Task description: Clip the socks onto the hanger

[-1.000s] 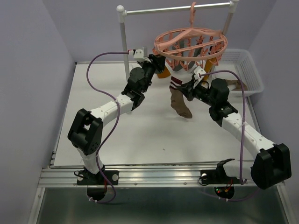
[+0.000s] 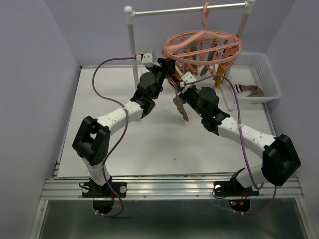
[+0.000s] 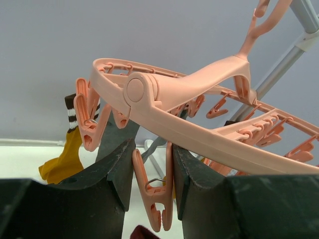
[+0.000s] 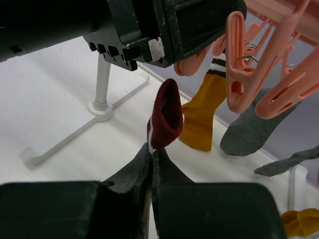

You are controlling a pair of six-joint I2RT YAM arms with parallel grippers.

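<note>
My left gripper is shut on a pink clip (image 3: 153,199) at the near rim of the round pink hanger (image 2: 204,59). The clip's lower jaws look a little parted, with no sock between them. Held in my right gripper, which is shut, is a brown sock (image 2: 180,108) with a dark red and white cuff (image 4: 165,114). Its cuff points up, close below the left gripper, and its foot hangs down in the top view. At the bottom edge of the left wrist view the cuff's tip (image 3: 142,233) shows just under the clip, apart from it.
Yellow socks (image 4: 202,112) and grey socks (image 4: 254,129) hang from other clips. A white basket (image 2: 271,82) with another striped brown sock (image 2: 249,90) stands at the right. White stand poles (image 2: 132,45) flank the hanger; the front of the table is clear.
My right gripper has moved left and upward in the top view, bringing the sock's cuff near the left gripper and turning the sock. The left arm stays in place.
</note>
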